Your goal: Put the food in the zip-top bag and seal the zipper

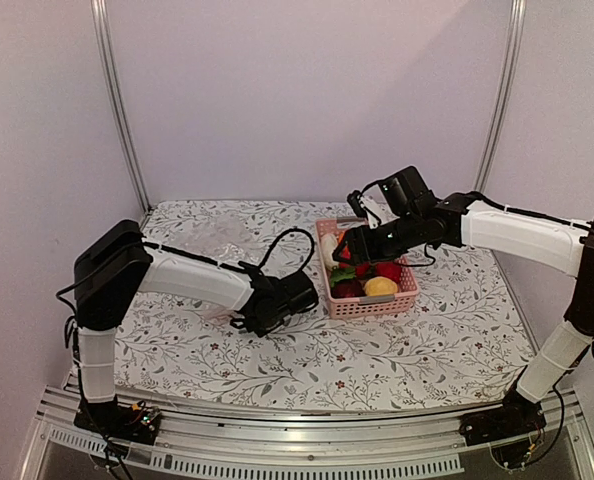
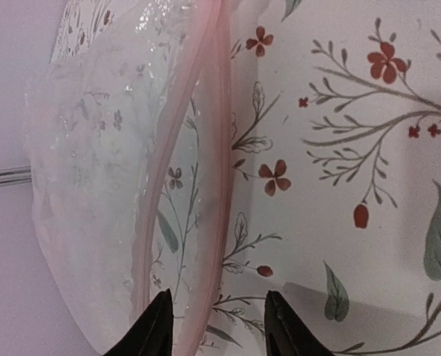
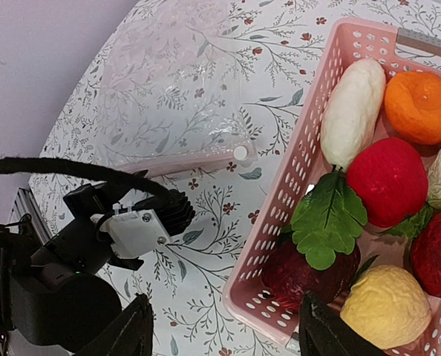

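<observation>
A clear zip top bag (image 3: 172, 89) with a pink zipper strip (image 2: 224, 148) lies flat on the left of the table; in the top view the left arm partly covers it. My left gripper is part open near the strip's lower end, nothing held between its fingers. Play food fills a pink basket (image 3: 269, 204): a white long vegetable (image 3: 354, 104), an orange (image 3: 421, 107), a red ball-like piece with green leaves (image 3: 387, 182), a dark red one (image 3: 309, 274) and a yellow one (image 3: 386, 306). Above the basket, my right gripper stands open and empty.
A white round slider (image 3: 240, 153) shows at one end of the zipper strip. The left arm (image 1: 202, 280) reaches across the table left of the basket. Patterned tabletop (image 1: 377, 360) lies clear in front.
</observation>
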